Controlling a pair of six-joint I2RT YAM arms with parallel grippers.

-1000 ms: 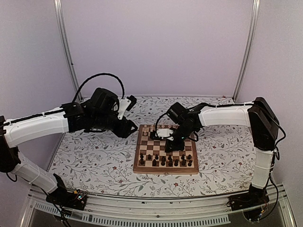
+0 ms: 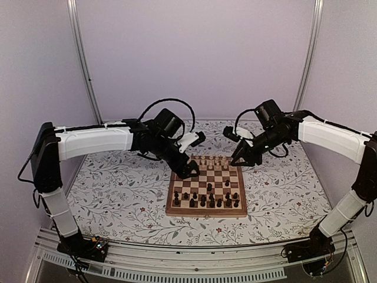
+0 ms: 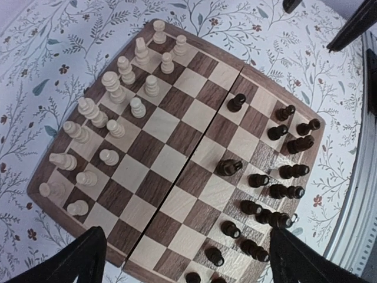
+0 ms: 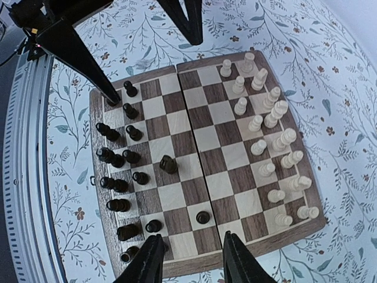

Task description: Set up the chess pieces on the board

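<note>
The wooden chessboard holds white pieces along the back and dark pieces along the front. A few dark pieces stand farther in, including one near the middle and a pawn. White pieces line the opposite side. My left gripper hangs over the board's left half, its fingers apart with nothing seen between them. My right gripper is raised above the back right of the board, open and empty; its fingers show at the bottom of the right wrist view.
The floral-patterned table is clear around the board. Walls rise at the back and both sides, and a metal rail runs along the front edge. The two arms are close together over the board.
My left gripper has moved right and forward over the board. My right gripper has lifted and pulled back to the right, uncovering the board's middle.
</note>
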